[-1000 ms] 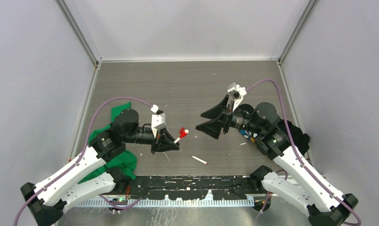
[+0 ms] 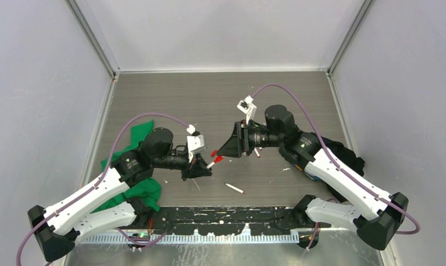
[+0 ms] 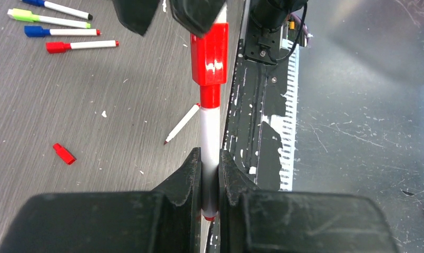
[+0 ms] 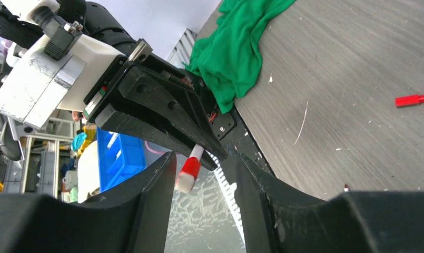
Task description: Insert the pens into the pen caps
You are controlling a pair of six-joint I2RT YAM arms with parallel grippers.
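Note:
My left gripper is shut on a white-barrelled red pen (image 3: 209,132), held upright in its wrist view with a red cap (image 3: 209,58) on the upper end. My right gripper stands part open just beside that capped end, its fingertips either side of it in the right wrist view, apparently not gripping. A loose uncapped pen (image 2: 234,188) lies on the table, and a loose red cap (image 3: 63,153) lies apart from it.
Several capped markers (image 3: 82,45) lie in a row on the table. A green cloth (image 2: 147,191) is under the left arm, a black cloth (image 2: 348,155) behind the right.
My right gripper has moved left to the capped end of the held pen and turned. My left gripper with the pen has shifted slightly right.

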